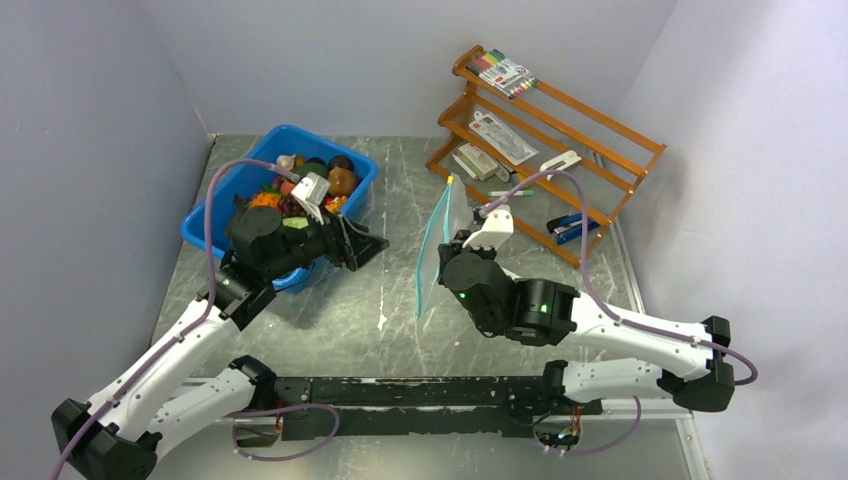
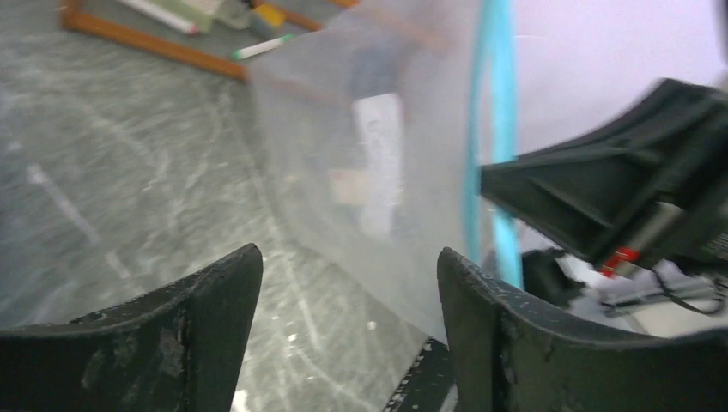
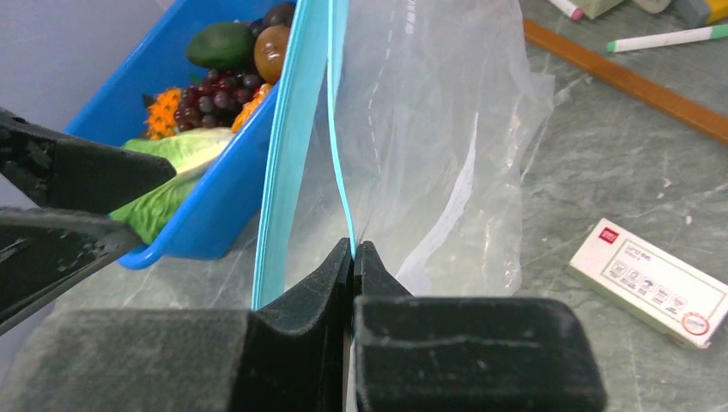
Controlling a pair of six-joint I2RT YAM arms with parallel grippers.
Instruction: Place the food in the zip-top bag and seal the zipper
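A clear zip top bag (image 1: 455,215) with a light blue zipper strip hangs upright over the middle of the table. My right gripper is shut on the bag's edge at the zipper; only thin film and a strip show between its fingers. In the left wrist view, the bag (image 2: 343,154) stands beyond my left gripper, whose fingers are apart with nothing between them. From above, that gripper is left of the bag, clear of it, near the food bin. The food (image 3: 215,94) includes grapes, lettuce, an avocado and a brown round item.
The blue bin (image 1: 365,185) holding the food stands at the back left. A wooden rack (image 1: 610,185) with pens, a stapler and packets fills the back right. On the table lies a small white box (image 3: 648,279). The front middle of the table is bare.
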